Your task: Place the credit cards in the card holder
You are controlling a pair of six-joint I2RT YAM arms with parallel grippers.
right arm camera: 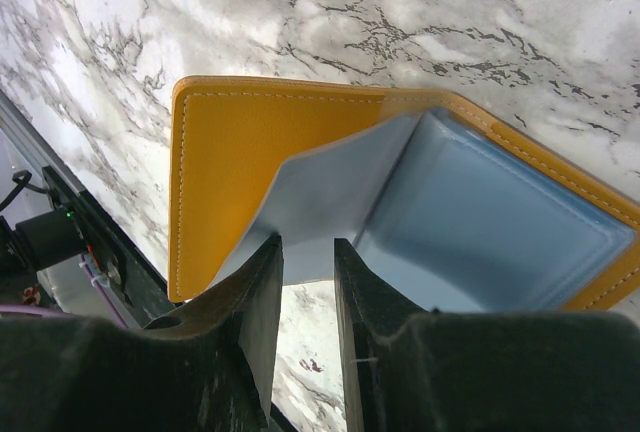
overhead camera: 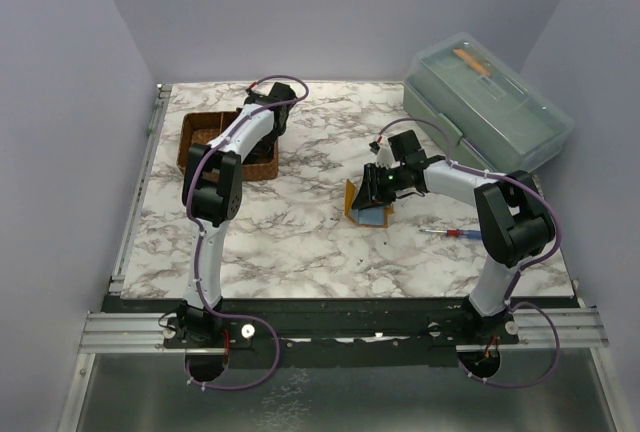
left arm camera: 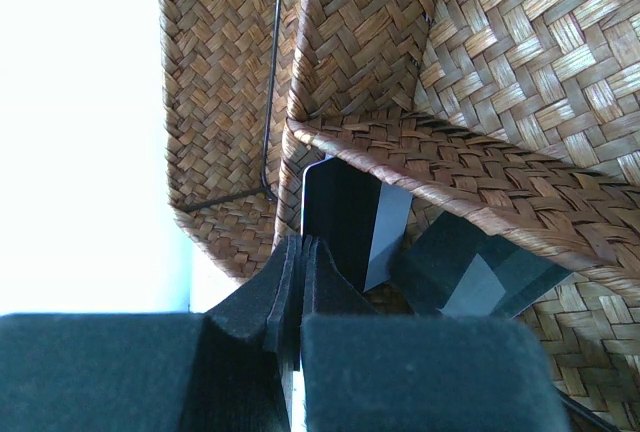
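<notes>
In the left wrist view, a dark card (left arm camera: 338, 214) stands on edge in a woven basket (left arm camera: 225, 72) compartment, and another dark card (left arm camera: 480, 262) lies tilted beside it. My left gripper is shut, its tips against the first card's near edge; whether that edge is between them, I cannot tell. The card holder (right arm camera: 250, 122), orange with stitched borders and bluish clear sleeves, lies opened on the table. My right gripper is part open over it. A clear sleeve leaf (right arm camera: 335, 187) is raised, reaching across the gap and behind the left finger (right arm camera: 263, 277).
The basket (overhead camera: 262, 171) sits at the back left, with a divider forming compartments. A lidded clear box (overhead camera: 490, 102) stands at the back right. A blue-handled screwdriver (overhead camera: 462, 233) lies right of the holder. Bare marble surface (overhead camera: 290, 242) separates basket and holder.
</notes>
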